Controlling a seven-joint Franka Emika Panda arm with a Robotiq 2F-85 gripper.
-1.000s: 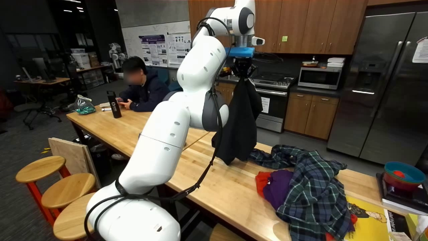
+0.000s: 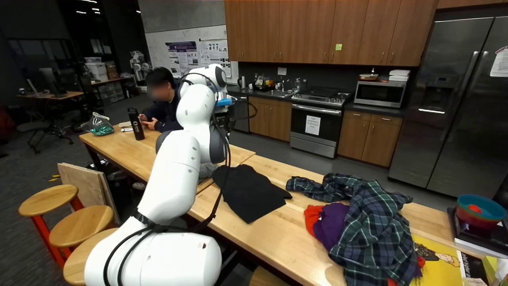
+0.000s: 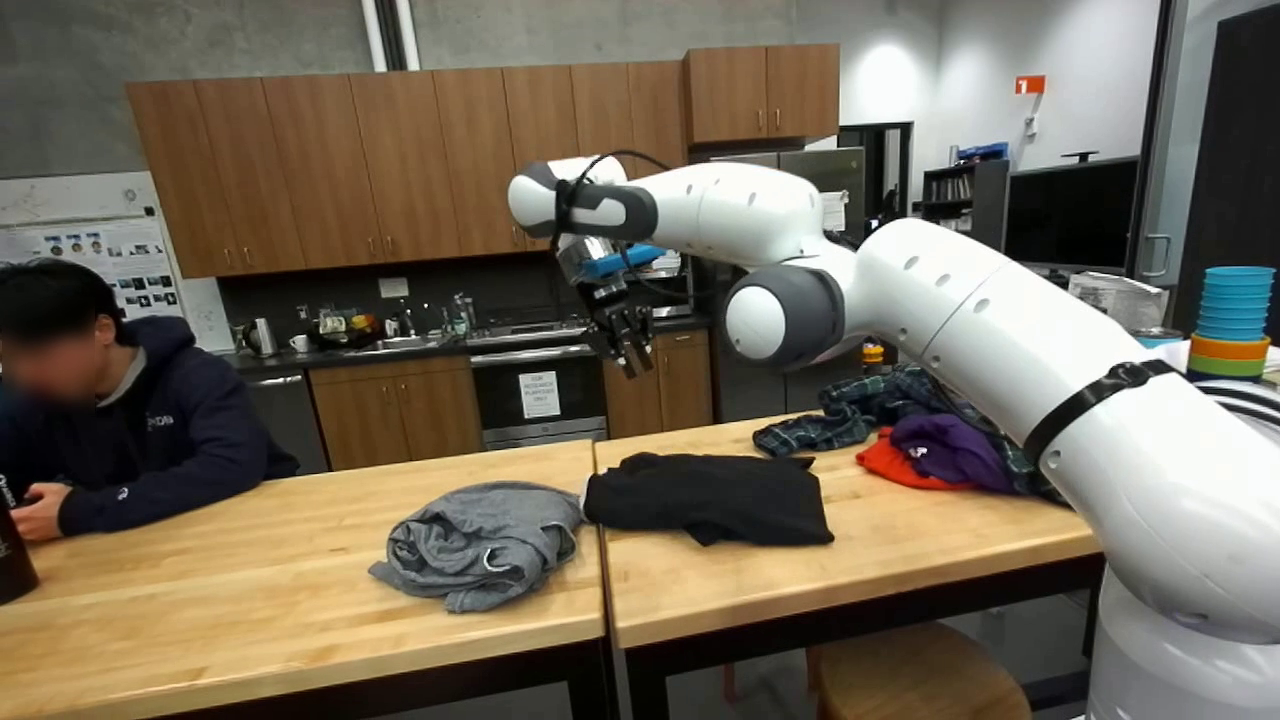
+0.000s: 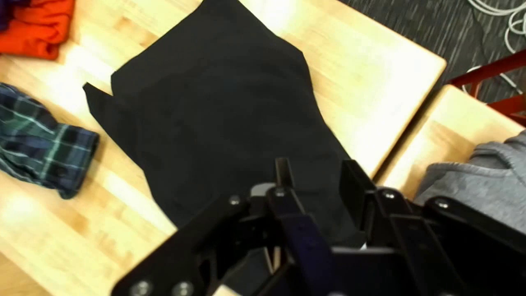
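A black garment lies spread over the wooden table, one edge near the seam between two tabletops. From above, in the wrist view, the black cloth looks mostly flat, with a narrow strip sticking out at its left. My gripper is raised well above the tabletop, tilted, with no cloth hanging from it. Its two fingers stand apart in the wrist view, so the gripper is open with the garment showing beyond the gap. In exterior view 1 the arm hides most of the gripper.
A crumpled grey garment sits on the neighbouring tabletop. A plaid shirt is heaped with purple cloth and red cloth to the right. A person sits at the far table. Bare wood lies in front of the garment.
The black garment, hanging from my gripper earlier, now lies on the table. My gripper has let it go, and the arm has swung left and lower in exterior view 1.
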